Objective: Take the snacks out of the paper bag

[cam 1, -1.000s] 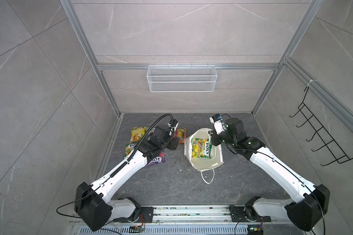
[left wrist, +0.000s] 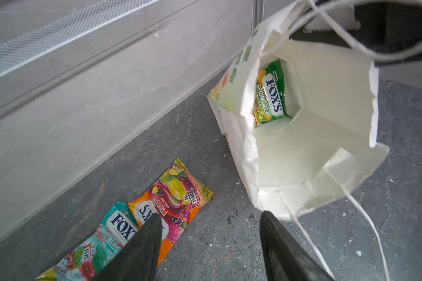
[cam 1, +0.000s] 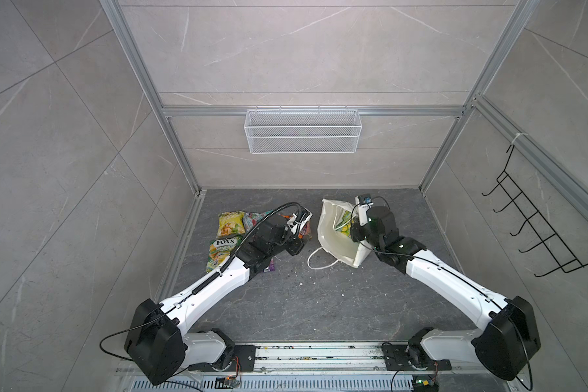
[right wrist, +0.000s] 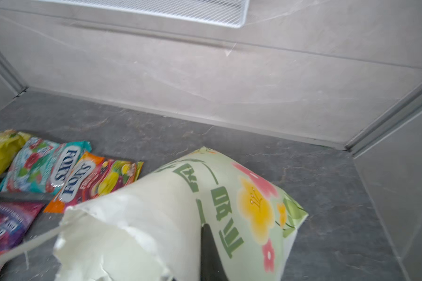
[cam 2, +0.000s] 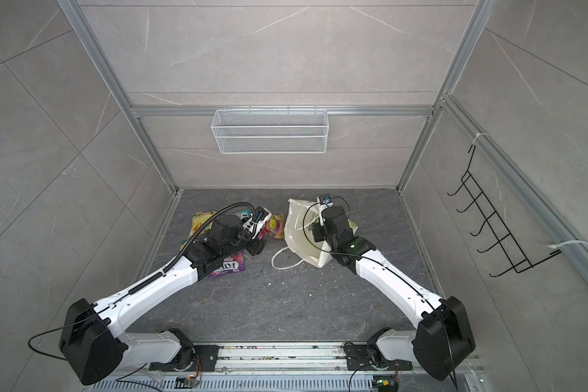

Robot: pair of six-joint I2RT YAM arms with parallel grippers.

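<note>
The white paper bag (left wrist: 314, 173) lies tipped, its mouth toward my left gripper. A green Fox's Spring Tea packet (left wrist: 270, 93) is inside. My left gripper hovers above the floor before the mouth, fingers apart and empty. My right gripper (cam 1: 356, 225) is over the bag; in the right wrist view its dark finger shows against the printed bag side (right wrist: 239, 206), shut, though what is between is hard to see. Fruits (right wrist: 93, 182), teal (right wrist: 42, 164), yellow (cam 1: 230, 223) and purple (cam 2: 226, 264) packets lie left of the bag.
A white wire basket (cam 1: 302, 130) hangs on the back wall and a black hook rack (cam 1: 535, 222) on the right wall. The floor in front (cam 1: 320, 307) is clear.
The bag has tilted toward the left, hiding more of the packet in the top left view. My right gripper has moved forward and left; my left gripper has swung slightly rightward.
</note>
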